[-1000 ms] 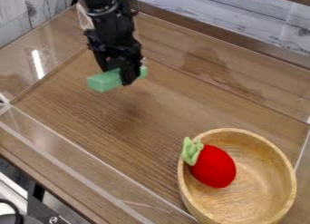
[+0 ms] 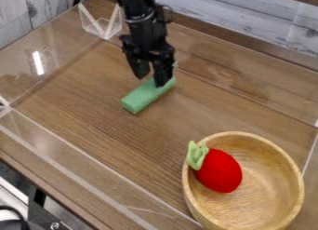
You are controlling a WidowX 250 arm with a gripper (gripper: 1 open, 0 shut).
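Observation:
A green rectangular block (image 2: 147,97) lies on the wooden table in the middle, angled from lower left to upper right. My dark gripper (image 2: 151,64) is just above and behind its upper end, open, its fingers pointing down. At the bottom right a red plush vegetable with a green top (image 2: 218,173) rests in a round wooden bowl (image 2: 261,210).
The wooden table (image 2: 87,141) has free room left of and in front of the block, and to the upper right. A pale wall or board lies along the left and back edges.
The green block has moved right and down from where my gripper carried it and now lies on the table, let go. My gripper has shifted right and sits above it.

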